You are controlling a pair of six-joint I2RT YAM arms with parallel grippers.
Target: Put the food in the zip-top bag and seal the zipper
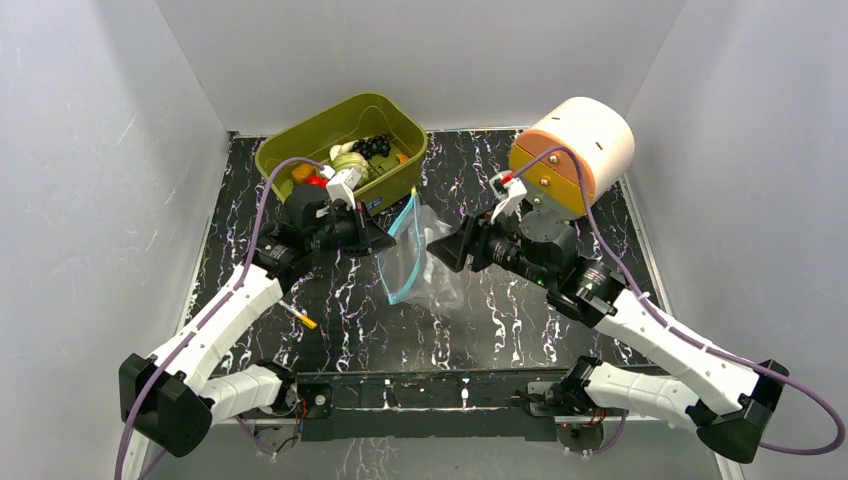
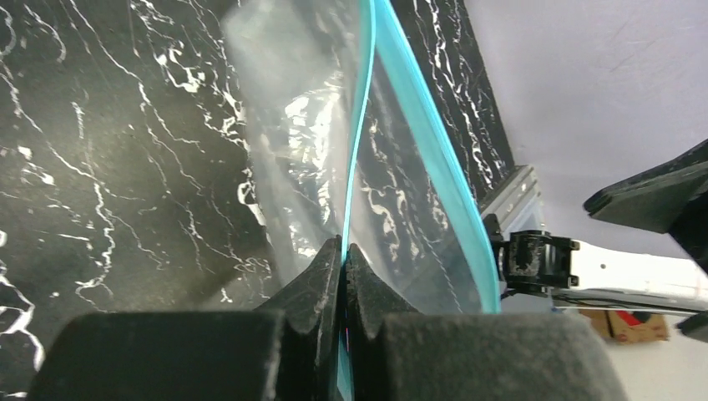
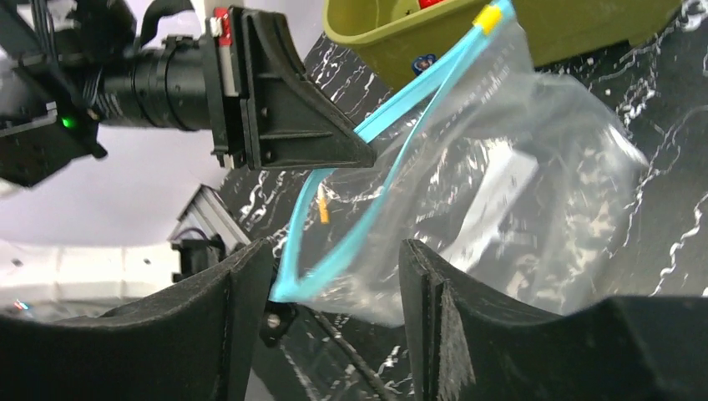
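Observation:
A clear zip bag [image 1: 432, 270] with a blue zipper stands tilted between the grippers, its mouth parted. My left gripper is shut on the blue zipper edge at the bag's left side. My right gripper is open just right of the bag, the bag's blue lower corner between or just beyond its fingers. Food, including grapes [image 1: 372, 146], a green vegetable [image 1: 350, 165] and a red item [image 3: 430, 3], sits in the green bin [image 1: 300, 130] behind; none shows inside the bag.
A rounded pastel drawer box [image 1: 590, 150] stands at the back right. A yellow-and-white marker [image 1: 305, 319] lies at the left front. The front middle of the marble table [image 1: 360, 340] is clear, between grey walls.

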